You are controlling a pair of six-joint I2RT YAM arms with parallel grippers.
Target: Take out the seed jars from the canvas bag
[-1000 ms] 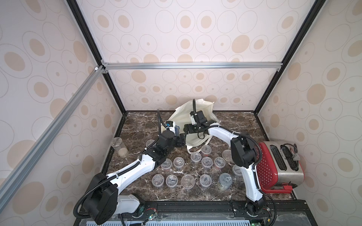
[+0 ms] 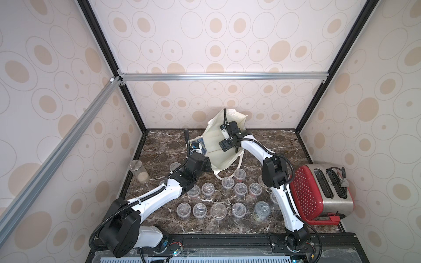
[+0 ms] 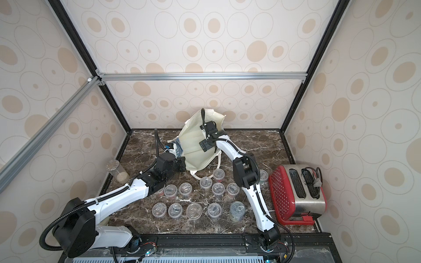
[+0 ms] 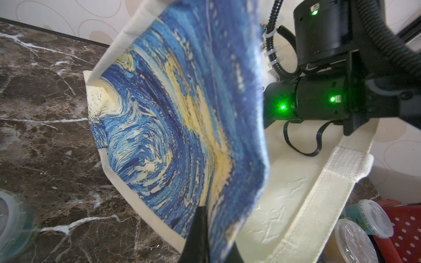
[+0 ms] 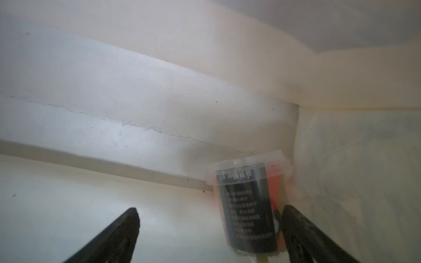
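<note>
The canvas bag (image 2: 217, 155) lies tilted at the back centre, its cream interior facing front. In the left wrist view its starry-night printed flap (image 4: 153, 144) is pinched by my shut left gripper. My right gripper is inside the bag, open. In the right wrist view a seed jar (image 5: 245, 206) with a dark label and clear lid lies in the bag's corner, by the right fingertip and off-centre between the fingers.
Several lidded jars (image 2: 218, 211) stand in rows on the front of the marble counter (image 2: 162, 144). A taller jar (image 2: 139, 171) stands at the left. A red toaster (image 2: 322, 192) fills the right front corner.
My right arm has moved deeper into the bag, up and back in the top left view. The bag's top has risen a little. The left arm has shifted slightly.
</note>
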